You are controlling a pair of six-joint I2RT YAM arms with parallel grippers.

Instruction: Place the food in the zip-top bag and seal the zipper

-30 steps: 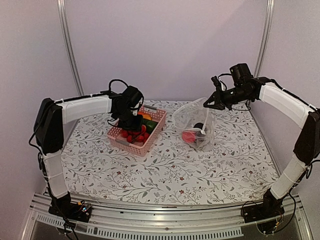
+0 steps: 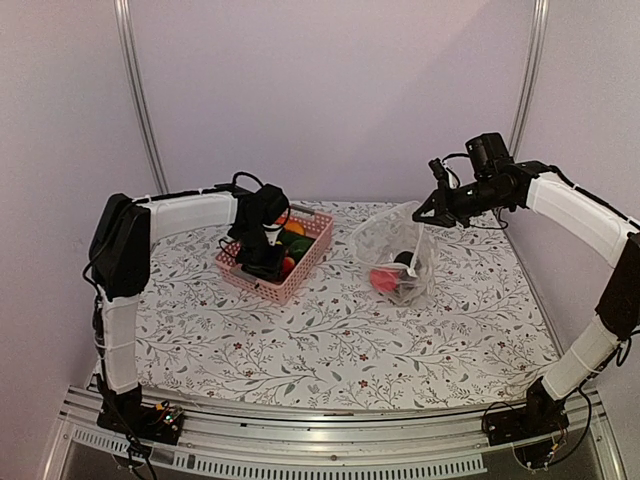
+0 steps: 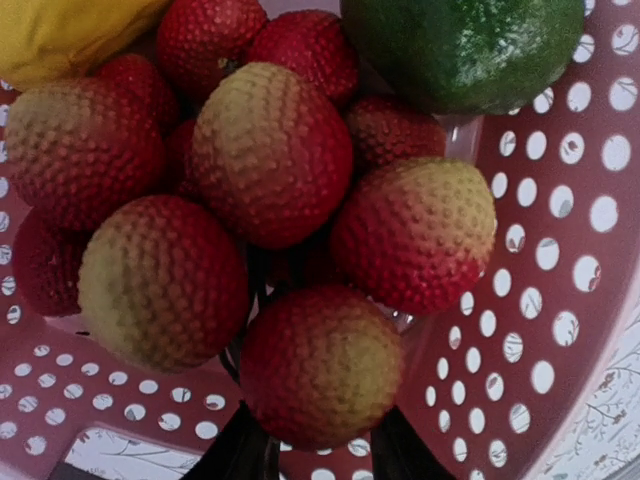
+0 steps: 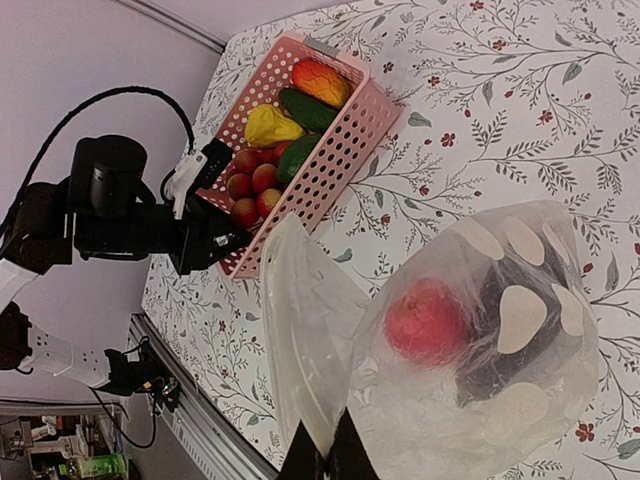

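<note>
In the left wrist view, a red and yellow lychee (image 3: 320, 365) lies between the fingers of my left gripper, which are apart at its lower sides. I cannot tell whether they press on it. More lychees (image 3: 270, 155) lie beyond, in the pink basket (image 2: 318, 232). My right gripper is shut on the rim of the clear zip top bag (image 4: 320, 330), lifting that edge. The bag stands open on the table, with a red round item (image 4: 428, 320) and a dark item (image 4: 510, 310) inside.
Also in the basket are a yellow fruit (image 4: 272, 127), green avocados (image 4: 307, 108) and an orange-red mango (image 4: 320, 82). The basket's perforated wall (image 3: 550, 250) rises close to my left gripper. Patterned table between basket and bag is clear.
My left gripper has come down into the basket's near part. The bag and my right gripper have shifted slightly right.
</note>
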